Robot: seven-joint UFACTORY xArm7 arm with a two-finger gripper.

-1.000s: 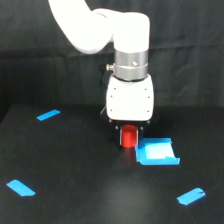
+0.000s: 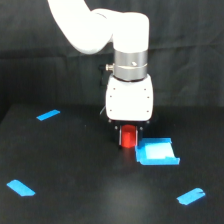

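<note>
A small red object (image 2: 128, 138) is low in the middle of the camera view, directly beneath the white hand of the arm. My gripper (image 2: 128, 127) points down at it, with its fingers around the red object's upper part. Whether the fingers press on it cannot be made out at this size, nor whether it touches the table. Just to the right lies a blue-edged square (image 2: 139, 160) with a pale middle, very close to the red object.
Blue strips lie flat on the dark table (image 2: 90, 170): one at the back left (image 2: 48, 115), one at the front left (image 2: 20, 188) and one at the front right (image 2: 190, 196). The table's left and front areas are otherwise clear. A dark curtain hangs behind.
</note>
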